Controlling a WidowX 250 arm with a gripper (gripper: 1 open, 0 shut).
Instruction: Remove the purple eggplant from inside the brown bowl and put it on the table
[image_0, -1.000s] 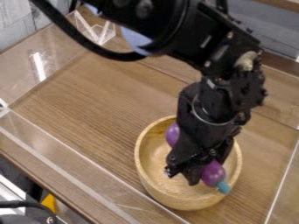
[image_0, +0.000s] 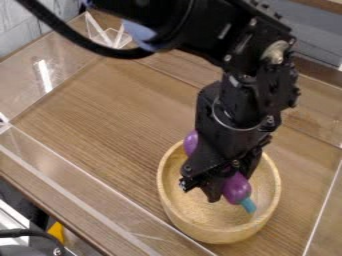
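Observation:
The purple eggplant (image_0: 237, 189) with its teal tip is over the inside of the brown bowl (image_0: 201, 229). My gripper (image_0: 214, 180) reaches down from above and is shut around the eggplant's middle. One purple end shows on the upper left of the fingers, the teal end on the lower right. The fingers hide the eggplant's middle. From this angle I cannot tell whether the eggplant is clear of the bowl's bottom. The bowl stands upright on the wooden table.
Bare wooden table (image_0: 107, 125) stretches out to the left of the bowl, with free room there. A clear low wall (image_0: 83, 196) runs along the table's near left side. Beyond it, at lower left, lie a black cable and a yellow object (image_0: 56, 231).
The arm and gripper have shifted slightly left and up, and the eggplant has moved with them. The bowl has stayed nearly in place.

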